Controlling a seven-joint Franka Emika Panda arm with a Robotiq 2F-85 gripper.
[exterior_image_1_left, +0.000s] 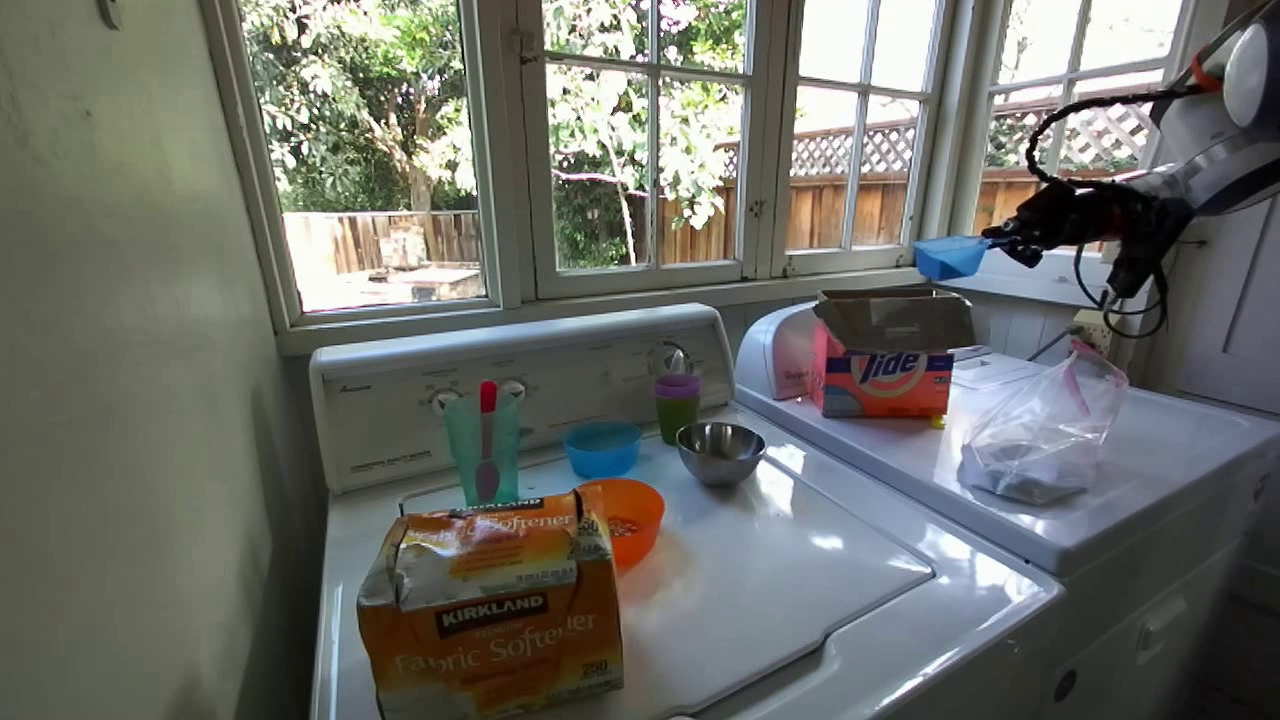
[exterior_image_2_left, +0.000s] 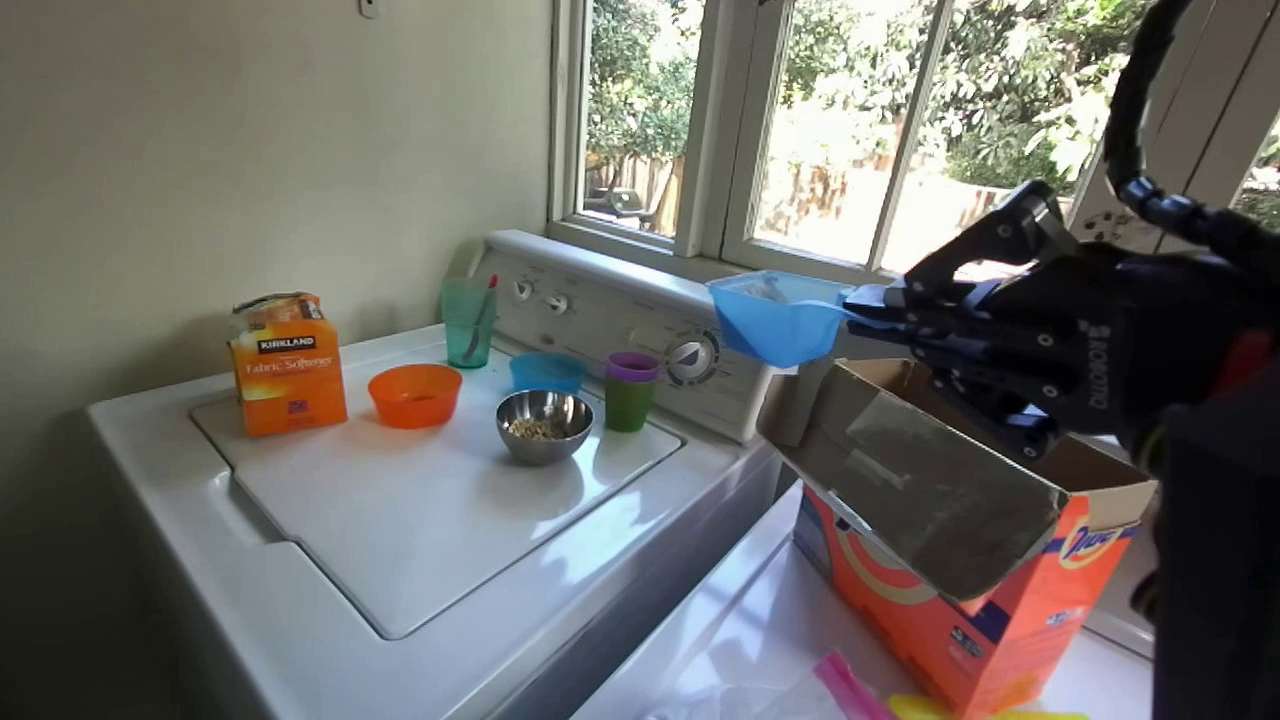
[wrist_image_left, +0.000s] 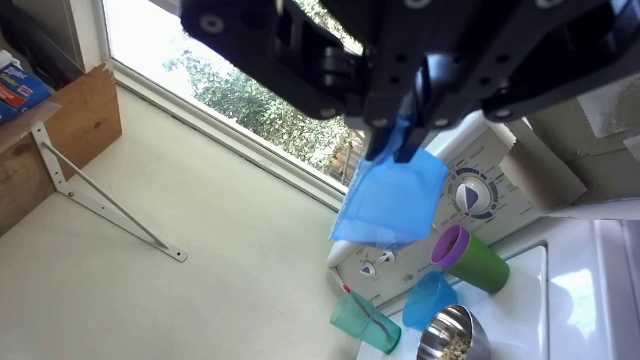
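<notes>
My gripper (exterior_image_2_left: 866, 307) is shut on the handle of a blue scoop (exterior_image_2_left: 774, 322), holding it in the air above the open Tide box (exterior_image_2_left: 936, 504). Some whitish powder seems to lie inside the scoop. In the wrist view the scoop (wrist_image_left: 393, 195) extends out from between the fingertips, its inside turned away. The Tide box (exterior_image_1_left: 884, 366) stands on the right-hand machine with its lid flap folded out toward the room. How full that box is cannot be seen.
On the washer stand a steel bowl (exterior_image_2_left: 545, 426) with grainy bits, an orange bowl (exterior_image_2_left: 415, 395), a blue bowl (exterior_image_2_left: 547, 372), a green-purple cup stack (exterior_image_2_left: 630, 391), a teal cup (exterior_image_2_left: 469, 322) and a Kirkland box (exterior_image_2_left: 288, 366). A plastic bag (exterior_image_1_left: 1044, 426) lies near the Tide box.
</notes>
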